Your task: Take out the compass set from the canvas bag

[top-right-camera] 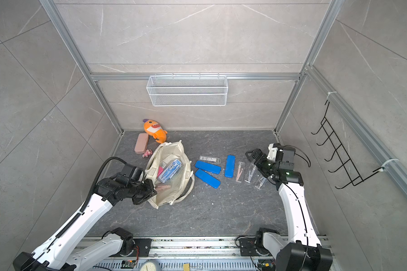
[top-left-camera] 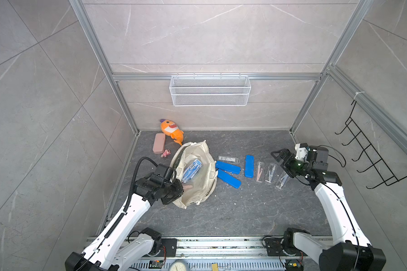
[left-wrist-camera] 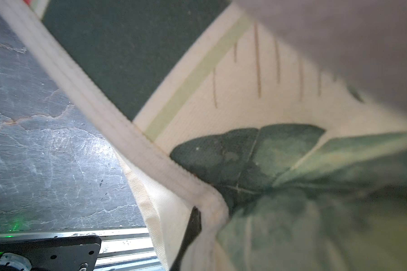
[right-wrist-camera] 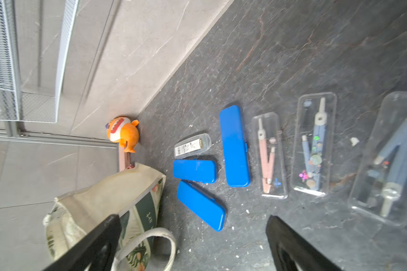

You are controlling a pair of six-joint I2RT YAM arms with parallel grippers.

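The cream canvas bag point(top-left-camera: 202, 185) lies open left of centre, holding a blue-and-white package point(top-left-camera: 191, 171) and pink items. My left gripper point(top-left-camera: 176, 194) is at the bag's near-left rim, close against the printed fabric in the left wrist view; it is shut, though whether fabric is between its fingers is hidden. My right gripper stands open and empty above the right end of a row of transparent compass sets point(right-wrist-camera: 316, 144) and blue cases point(right-wrist-camera: 234, 144) on the floor right of the bag.
An orange shark toy point(top-left-camera: 171, 128), pink case point(top-left-camera: 159, 143) and small pink figure point(top-left-camera: 165, 153) lie back left. A wire basket point(top-left-camera: 209, 90) hangs on the back wall, a hook rack point(top-left-camera: 370, 158) on the right wall. The front centre is clear.
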